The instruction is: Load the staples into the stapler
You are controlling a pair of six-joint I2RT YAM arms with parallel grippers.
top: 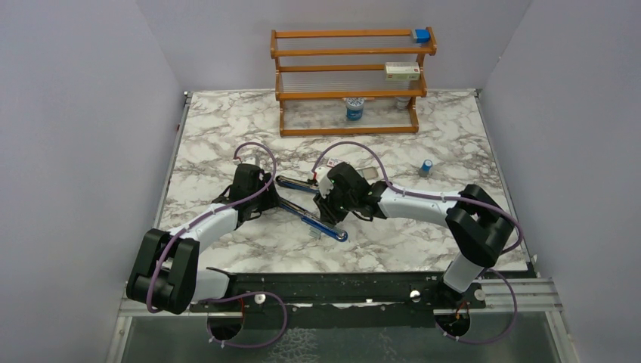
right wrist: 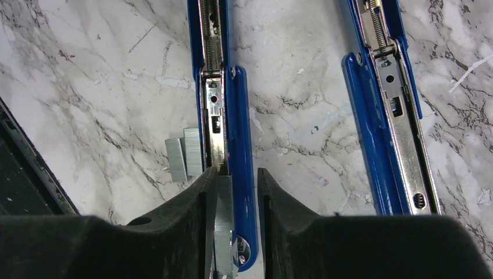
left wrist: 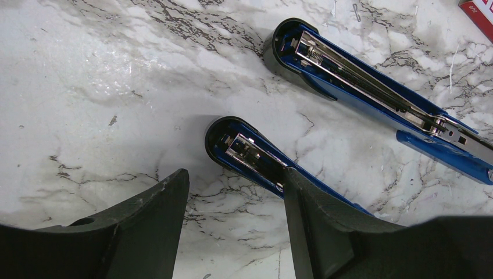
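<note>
A blue stapler [top: 325,228] lies slanted across the table, its top opened out flat. In the left wrist view, its dark head [left wrist: 224,139] rests beyond my open left gripper, whose right finger [left wrist: 299,203] overlaps the stapler's body. My right gripper stands over the stapler's rear half with its fingers apart. A silver strip of staples [right wrist: 224,226] lies along the metal channel [right wrist: 215,125], against the inner side of the left finger [right wrist: 200,209]; whether it sits fully inside the channel cannot be told.
A second opened stapler [left wrist: 372,87] lies roughly parallel, farther back. Two short staple strips [right wrist: 185,154] rest beside the first stapler. A red box [left wrist: 479,17] shows at the left wrist view's corner. Behind stands a wooden rack [top: 349,95]; a small blue item [top: 426,166] stands at right.
</note>
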